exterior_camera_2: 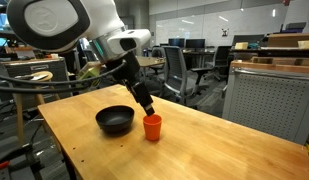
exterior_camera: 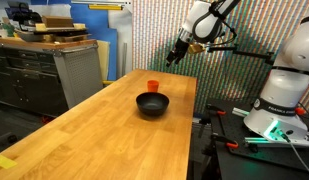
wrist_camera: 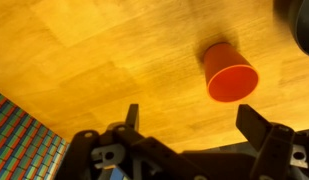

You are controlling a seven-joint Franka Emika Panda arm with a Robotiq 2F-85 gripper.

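An orange-red cup (exterior_camera: 152, 86) stands upright on the wooden table, just behind a black bowl (exterior_camera: 152, 104). In the wrist view the cup (wrist_camera: 228, 74) shows its rim, right of centre, and the bowl (wrist_camera: 304, 25) is cut off at the upper right edge. My gripper is open, its two fingers wide apart with nothing between them. It hangs above the table; in exterior view 1 the gripper (exterior_camera: 174, 60) is higher than the cup and to its right. From the other side, the cup (exterior_camera_2: 152, 127) sits right of the bowl (exterior_camera_2: 115, 120).
Much of the wooden table (exterior_camera: 84, 130) is bare. A colourful patterned surface (wrist_camera: 22, 140) lies past the table edge in the wrist view. Office chairs (exterior_camera_2: 177, 72) and a grey panel (exterior_camera_2: 264, 100) stand behind the table.
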